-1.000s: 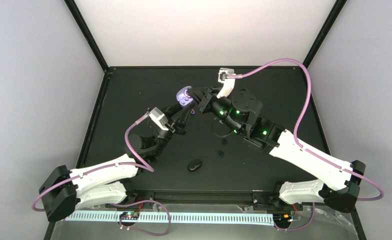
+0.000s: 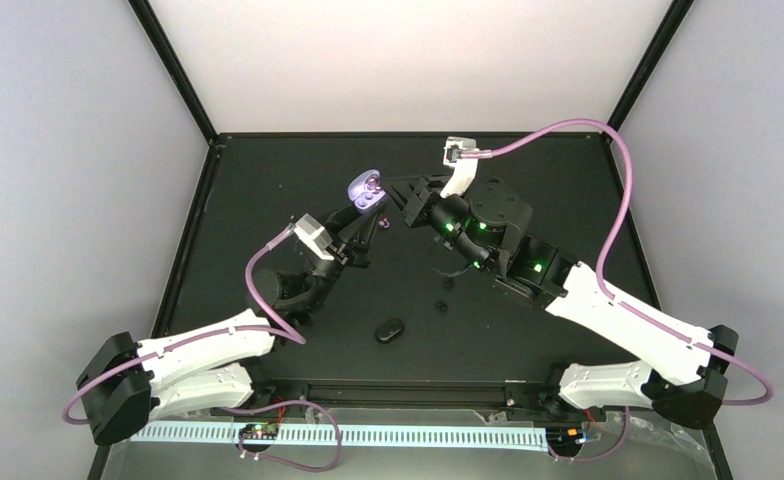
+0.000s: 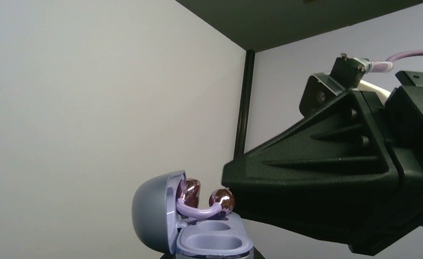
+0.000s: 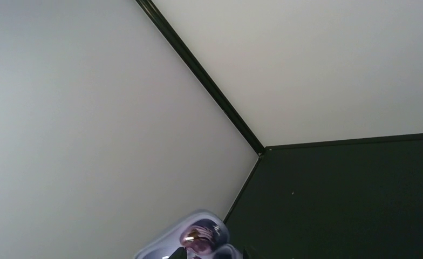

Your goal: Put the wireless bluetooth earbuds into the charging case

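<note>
The lilac charging case (image 2: 370,200) is raised above the mat with its lid open; my left gripper (image 2: 370,211) is shut on its base. A shiny clip-shaped earbud (image 3: 222,200) rests at the case's far slots, its lilac band arched above the base and one bulb by the lid. How deep it sits cannot be told. Two nearer slots (image 3: 213,242) look empty. Beside the earbud are the tips of my right gripper (image 2: 387,186); its fingertips (image 4: 180,253) stand apart in the right wrist view, apparently holding nothing. Another small pink earbud (image 2: 384,222) shows beside the left fingers.
On the mat (image 2: 528,345) lies a black oval object (image 2: 389,330), with two small dark pieces (image 2: 442,306) to its right. Both arms come close together around the case. The mat's right and front areas are mostly free.
My right gripper has shifted slightly right, away from the case, and its fingers have parted. The case in my left gripper has moved slightly left and up in the top view, exposing the earbud.
</note>
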